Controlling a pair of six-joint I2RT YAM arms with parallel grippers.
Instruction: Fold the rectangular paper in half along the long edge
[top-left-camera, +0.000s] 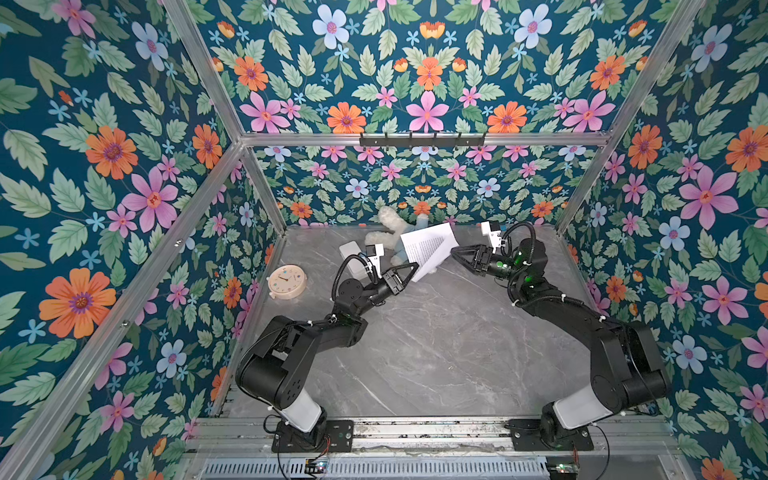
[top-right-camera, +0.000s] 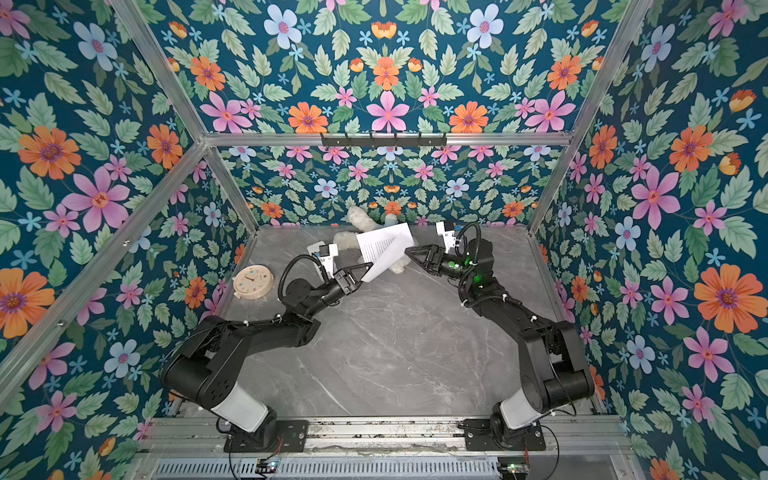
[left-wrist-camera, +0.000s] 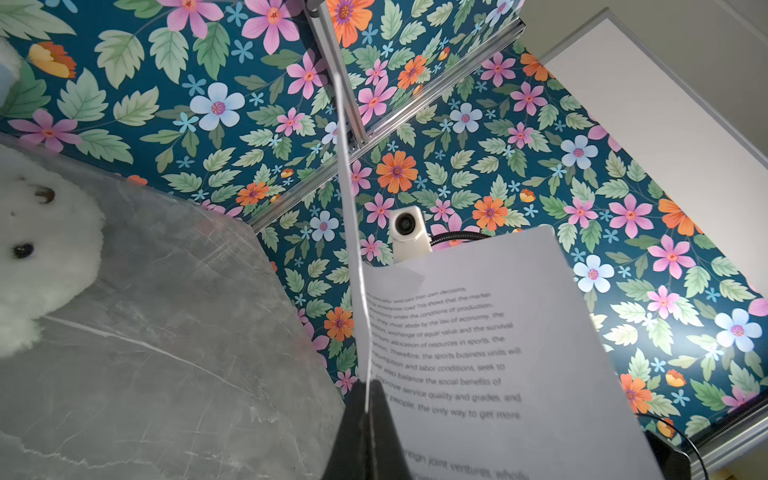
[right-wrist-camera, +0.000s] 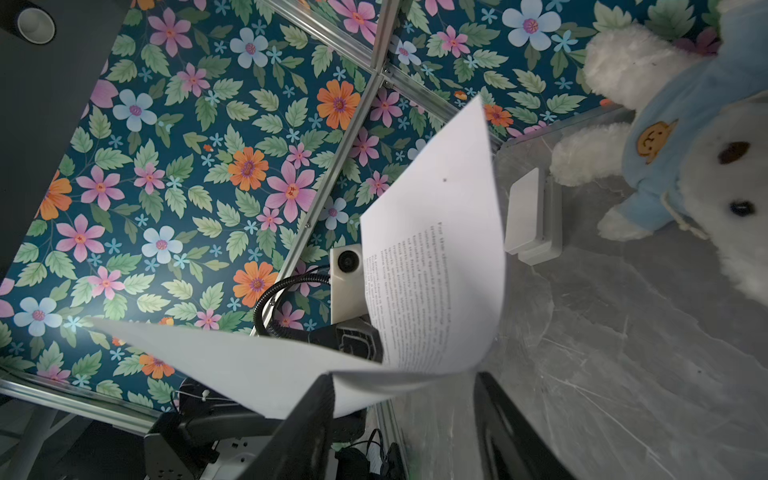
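The printed paper (top-left-camera: 425, 244) (top-right-camera: 382, 244) is held up in the air above the table's back middle, bent into a fold with its halves apart. My left gripper (top-left-camera: 409, 272) is shut on its edge; in the left wrist view the sheet rises from between the fingertips. My right gripper (top-left-camera: 461, 252) stands open just right of the paper, its fingers either side of the bent part in the right wrist view, with the sheet (right-wrist-camera: 424, 296) close in front.
A white plush toy in blue (right-wrist-camera: 664, 144) lies behind the paper. A small white box (right-wrist-camera: 529, 216) sits left of it. A round clock (top-right-camera: 253, 281) is at the table's left. The front middle of the table is clear.
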